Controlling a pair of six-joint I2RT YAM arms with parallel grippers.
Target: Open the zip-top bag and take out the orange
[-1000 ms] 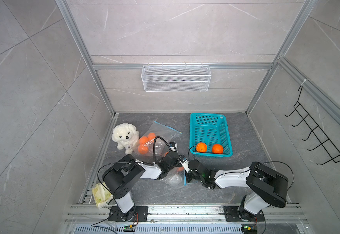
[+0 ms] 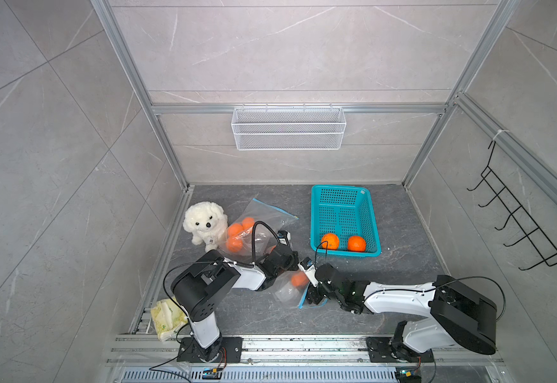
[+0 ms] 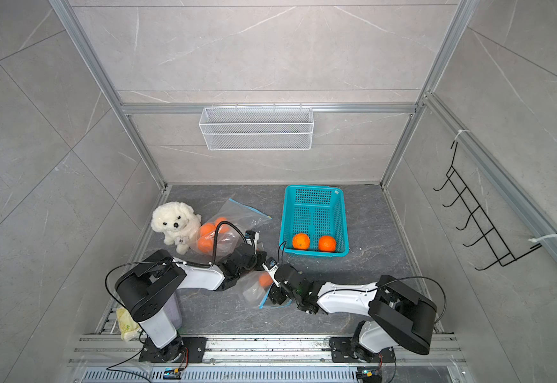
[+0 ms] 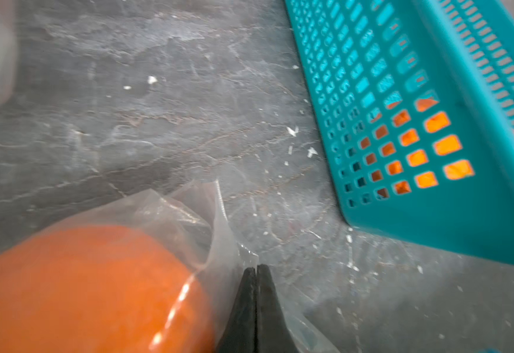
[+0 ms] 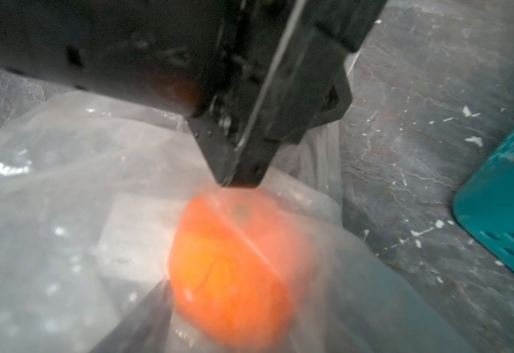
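A clear zip top bag (image 2: pixel 285 295) lies in front of my grippers, its blue zip edge (image 2: pixel 302 298) facing right. Inside or under its film shows an orange (image 5: pixel 227 270), also visible as a blurred orange (image 2: pixel 299 279) between the arms. My left gripper is shut beside the bulging film; whether film is pinched there cannot be told. Its dark body (image 5: pixel 251 88) hangs just behind the orange in the right wrist view. My right gripper is open at the bag's zip side, one dark finger (image 5: pixel 142 320) showing left of the orange; film veils the other side.
A teal basket (image 2: pixel 345 252) with two oranges stands behind the right gripper. Another bag (image 2: pixel 269 214) with several oranges lies at back left beside a white plush dog (image 2: pixel 205 223). The counter's front middle is clear.
The right gripper went slightly right and toward the front, and the zip edge shifted with it. More of the orange shows now. The left arm barely moved.
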